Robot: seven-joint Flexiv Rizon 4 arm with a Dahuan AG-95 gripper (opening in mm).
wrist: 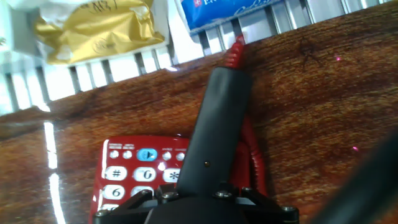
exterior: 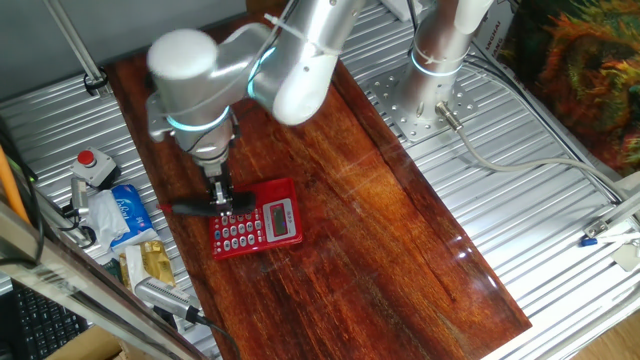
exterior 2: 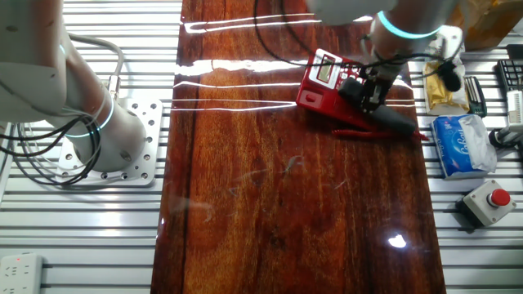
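A red desk phone with a keypad and small display lies on the wooden board. Over the phone's edge is a long dark handset, its far end joined to a red coiled cord. My gripper is shut on the handset at the bottom of the wrist view, the fingers partly hidden by it. From above, the handset reaches past the phone's left side. In the second exterior view it slants across the phone; whether it touches the body cannot be told.
Beyond the board's edge are a blue packet, a gold packet and an emergency-stop box. Much of the wooden board is bare.
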